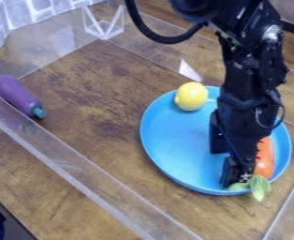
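Note:
The black gripper [237, 155] reaches down into the right side of a blue plate [175, 141]. It is right beside an orange carrot [265, 155] with pale green leaves [257, 187], partly hidden behind the gripper; whether the fingers are closed on it cannot be seen. A yellow round object [191, 97] sits at the plate's upper left rim.
A purple bottle-like object [19, 97] lies at the far left. Clear plastic strips cross the wooden surface [87, 103], which is mostly bare left of the plate.

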